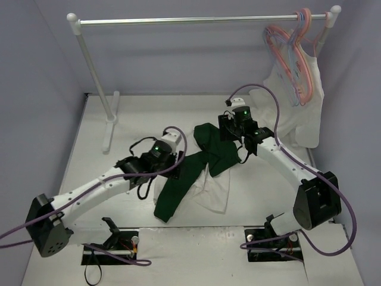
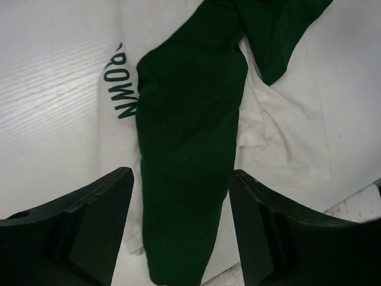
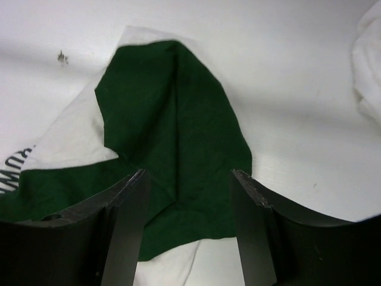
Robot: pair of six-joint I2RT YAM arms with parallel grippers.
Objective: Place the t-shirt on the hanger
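A crumpled white and dark green t-shirt (image 1: 186, 182) lies on the white table, with dark green lettering on its white part (image 2: 122, 83). My left gripper hovers over the t-shirt's left side, open, a green strip of cloth showing below between its fingers. Over the upper right of the t-shirt, my right gripper is open and holds nothing. Pink and pale blue hangers (image 1: 297, 59) hang at the right end of the rail (image 1: 196, 20).
A white garment (image 1: 306, 113) hangs below the hangers on the right. The rack's white post and foot (image 1: 111, 122) stand at the left. Bare table (image 1: 149, 113) shows behind the t-shirt, and grey walls enclose both sides.
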